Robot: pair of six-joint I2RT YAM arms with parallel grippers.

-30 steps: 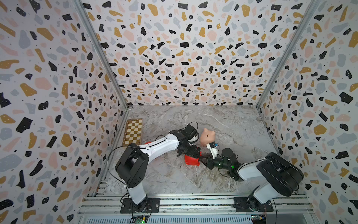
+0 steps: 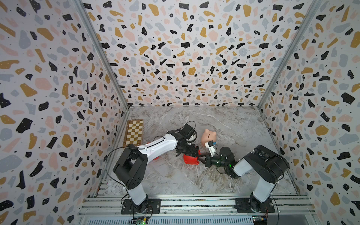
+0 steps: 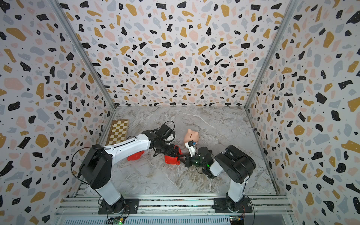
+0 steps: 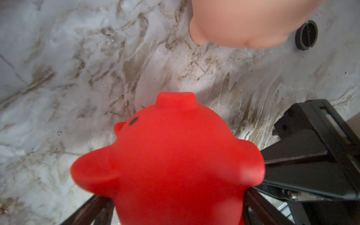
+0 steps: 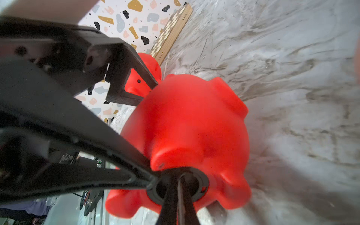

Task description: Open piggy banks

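A red piggy bank (image 2: 190, 159) is in the middle of the table. My left gripper (image 2: 189, 153) is over it, fingers open on either side of its body in the left wrist view (image 4: 176, 150). My right gripper is shut, its narrow fingertips at the dark round ring (image 5: 202, 180) on the bank's underside; how deep they reach is unclear. A pink piggy bank (image 2: 208, 136) stands behind, with a dark round disc (image 4: 306, 35) on the table beside it.
A second red piggy bank (image 3: 134, 155) lies at the left, partly behind my left arm. A checkered board (image 2: 133, 131) is at the back left. The table's back and right are otherwise clear.
Both arms and the red piggy bank between them have shifted slightly to the left; the right arm's elbow has also moved up and inward.
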